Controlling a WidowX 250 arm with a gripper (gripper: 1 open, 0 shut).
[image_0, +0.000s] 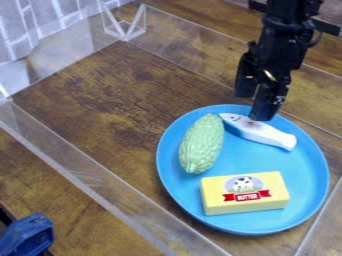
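Note:
My black gripper (263, 92) hangs from the top right, open, just above the back of a blue plate (301, 180). On the plate lie a pale green oblong vegetable (201, 145) at the left, a white elongated object (262, 132) at the back, just below the gripper, and a yellow butter box (245, 198) at the front. Whether anything touches the fingers is hard to tell.
The wooden tabletop (100, 110) is clear to the left. A small white object (123, 27) stands at the back left, and a blue object (24, 237) lies at the lower left corner. Clear strips cross the edges.

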